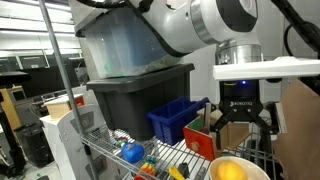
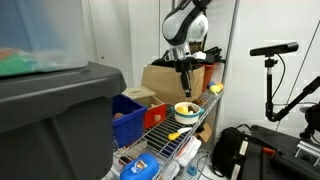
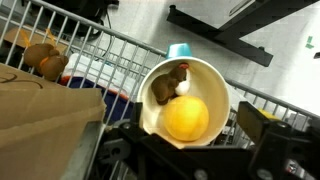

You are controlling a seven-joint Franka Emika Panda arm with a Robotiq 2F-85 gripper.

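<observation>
My gripper stands open above a white bowl [image 3: 215, 79], its fingers well apart and nothing visible held between them. An orange ball [image 3: 187, 118] and a small brown toy with a white part [image 3: 165, 84] lie in the bowl. In exterior view 1 the gripper [image 1: 238, 125] is over the bowl [image 1: 257, 170], where the ball [image 1: 231, 170] shows near the front. Exterior view 2 has the gripper [image 2: 187, 76] above the bowl [image 2: 187, 117] at the rack's far end.
A wire rack [image 3: 100, 47] supports the bowl. Something light blue [image 3: 179, 50] is at its rim. A brown plush toy [image 3: 46, 61] and cardboard [image 3: 45, 125] lie to one side. A blue bin [image 1: 172, 120], dark tub [image 1: 145, 98] and blue toy [image 1: 132, 152] are farther along.
</observation>
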